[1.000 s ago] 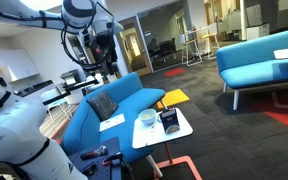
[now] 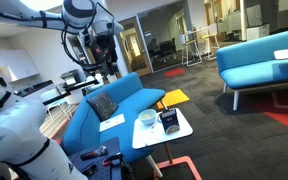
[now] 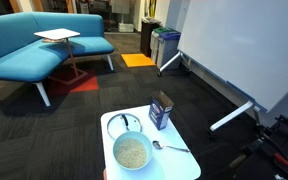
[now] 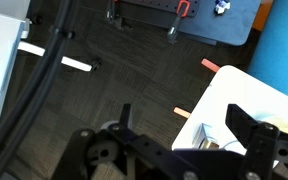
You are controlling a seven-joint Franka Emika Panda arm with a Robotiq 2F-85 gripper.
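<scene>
My gripper is open with nothing between its fingers. In exterior view 1 it hangs high at the upper left, well above the small white table [image 2: 179,130]. On that table stand a light blue bowl [image 3: 132,154] with pale grainy contents and a dark upright box [image 3: 161,112]. A clear lid [image 3: 124,124] lies behind the bowl, and a spoon [image 3: 171,148] is to its right. In the wrist view the table [image 4: 227,92] shows at the lower right, its items partly hidden by the right finger.
A blue sofa [image 2: 134,95] runs beside the table, and a second blue sofa [image 2: 264,62] stands farther off. A whiteboard [image 3: 234,45] on wheels is at the right. Dark carpet [image 2: 224,140] lies open around the table's far side.
</scene>
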